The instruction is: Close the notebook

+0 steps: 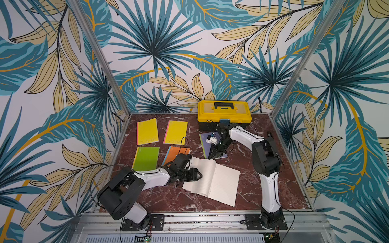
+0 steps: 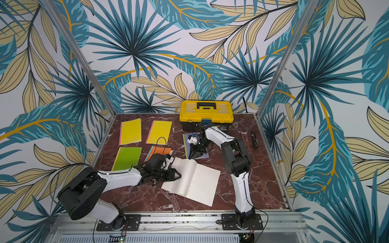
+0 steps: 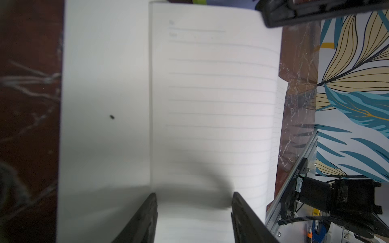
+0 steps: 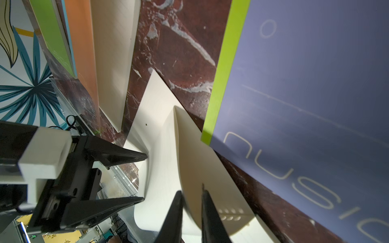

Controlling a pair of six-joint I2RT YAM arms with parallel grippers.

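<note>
The notebook (image 1: 224,184) lies open on the table, with lined pages on its left half (image 3: 214,101) and a bare white right half. My left gripper is open over the left pages, its fingertips low above or on the paper, with nothing held. At the notebook's far edge, my right gripper has a narrow gap between its fingertips. In the right wrist view, a raised, curling bundle of pages (image 4: 162,162) has its edge running across that gap; whether the fingers touch it cannot be told.
A purple notebook (image 4: 299,81) lies just beyond, beneath the right arm. An orange notebook (image 1: 178,152), a green one (image 1: 145,158) and two yellow ones (image 1: 147,131) are further left. A yellow toolbox (image 1: 224,111) stands at the back. Bare table lies right of the open notebook.
</note>
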